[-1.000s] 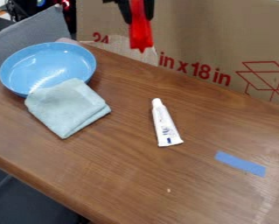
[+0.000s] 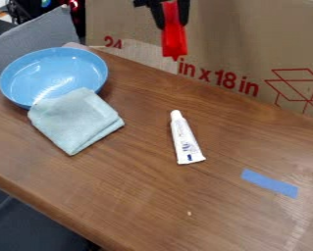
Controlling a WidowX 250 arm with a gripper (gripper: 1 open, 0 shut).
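My gripper [image 2: 170, 12], dark and mostly cut off at the top edge, is shut on a red object [image 2: 175, 37] held high in front of the cardboard. Below it on the wooden table lie a white tube [image 2: 186, 137] near the middle and a folded pale cloth [image 2: 77, 120] at the left. A blue plate [image 2: 51, 74] sits at the back left, behind the cloth.
A cardboard box wall [image 2: 250, 44] runs along the back. A strip of blue tape [image 2: 269, 182] is on the right. The front of the table [image 2: 145, 201] is clear. A grey item [image 2: 22, 41] stands at the far left back.
The gripper and red object have shifted right from where they were a second ago. The things on the table are unmoved.
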